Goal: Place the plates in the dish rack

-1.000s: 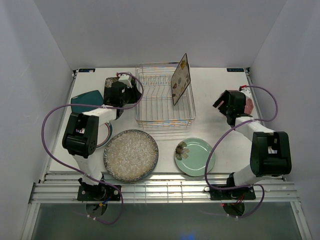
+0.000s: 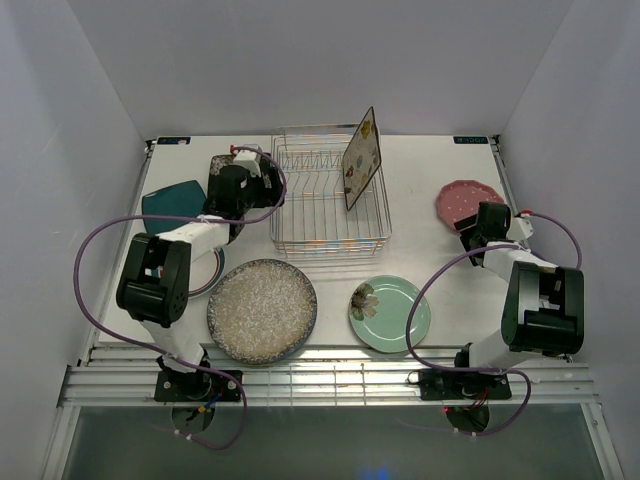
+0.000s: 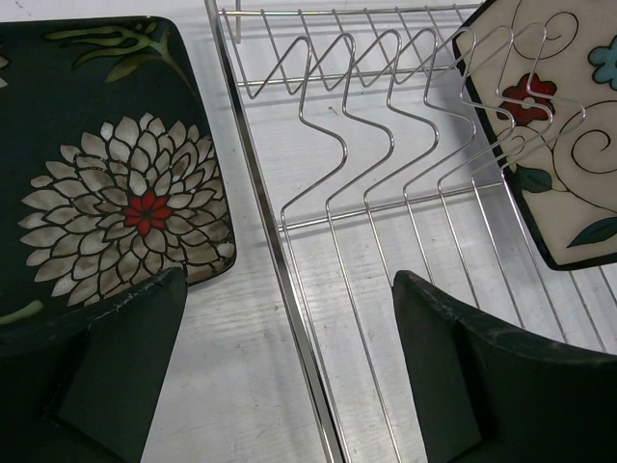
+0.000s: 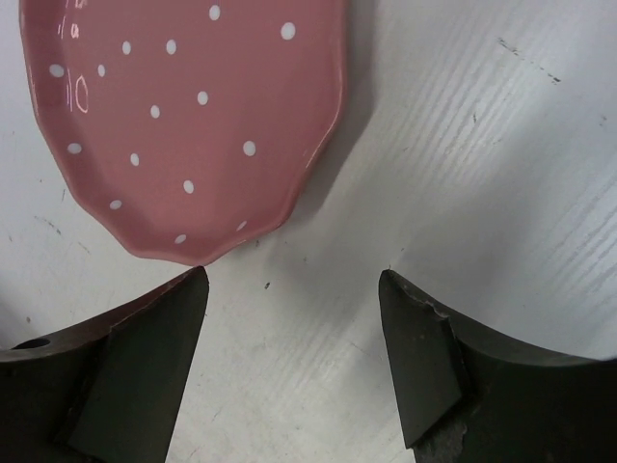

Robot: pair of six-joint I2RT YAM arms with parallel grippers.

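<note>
A wire dish rack point(image 2: 310, 230) stands at the centre back, holding an upright square floral plate point(image 2: 362, 160) point(image 3: 559, 125) on its right side. My left gripper point(image 2: 262, 182) is open above the rack's left edge, beside a dark flower-patterned square plate point(image 3: 116, 116). My right gripper point(image 2: 472, 235) stands open at the near edge of a pink dotted plate point(image 2: 462, 192) point(image 4: 183, 96), with bare table between its fingers.
A teal square plate point(image 2: 172, 205) and a partly hidden white plate point(image 2: 205, 270) lie at left. A large speckled plate point(image 2: 262, 310) and a green plate point(image 2: 390, 315) lie in front. The table right of the rack is mostly clear.
My right gripper has moved rightward and toward the front, uncovering more of the pink plate. The left arm has barely moved.
</note>
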